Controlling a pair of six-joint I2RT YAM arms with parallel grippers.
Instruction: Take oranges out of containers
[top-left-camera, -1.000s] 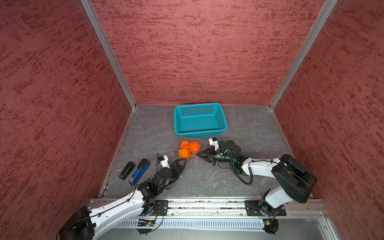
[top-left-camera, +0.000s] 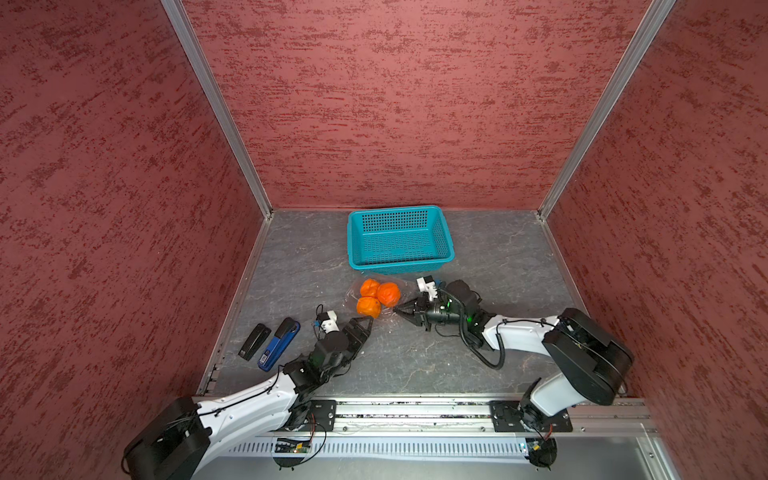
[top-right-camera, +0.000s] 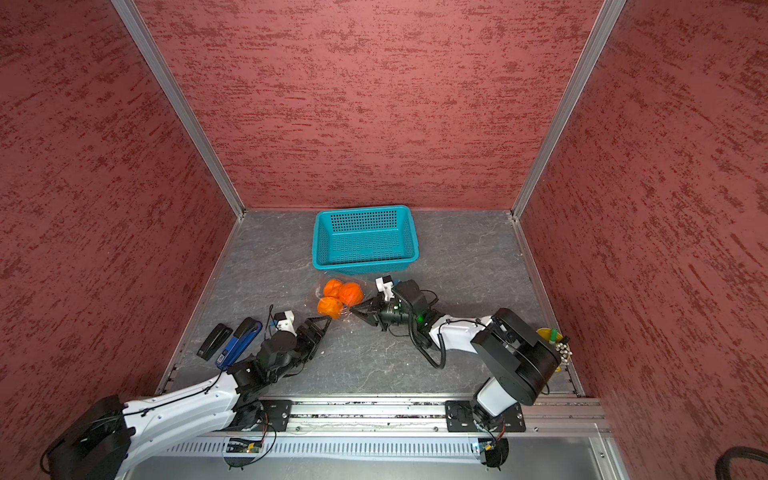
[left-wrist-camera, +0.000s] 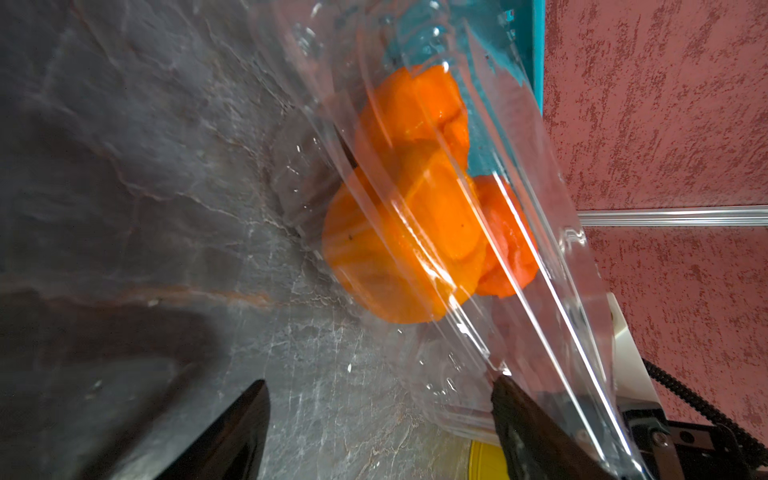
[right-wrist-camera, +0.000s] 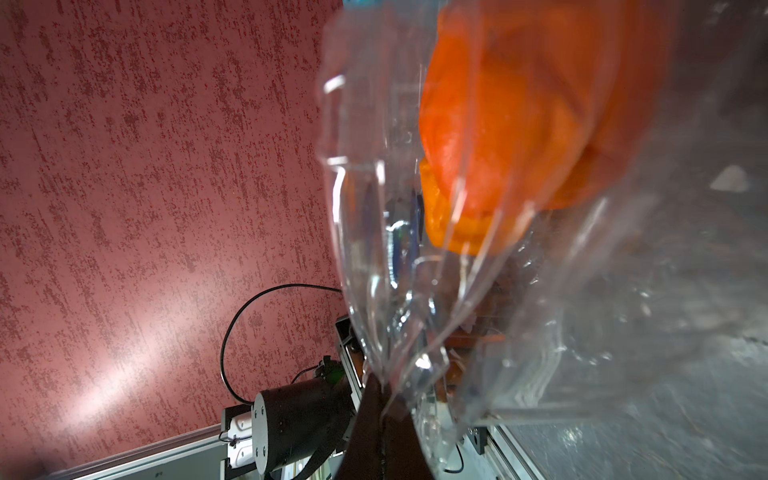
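Three oranges (top-left-camera: 389, 294) (left-wrist-camera: 404, 240) sit in a clear plastic bag (left-wrist-camera: 552, 320) in front of the teal basket (top-left-camera: 400, 238). My right gripper is shut on the bag's gathered plastic, at the right of the oranges. My left gripper stands open just in front of the nearest orange, its two fingertips apart at the lower edge of the left wrist view, with no orange between them.
A black stapler-like item (top-left-camera: 254, 341) and a blue one (top-left-camera: 279, 344) lie at the left. A yellow container (top-right-camera: 548, 336) stands at the far right. The table is clear behind them on both sides of the basket.
The left arm has shifted very slightly; the oranges, bag, basket and right arm look unchanged.
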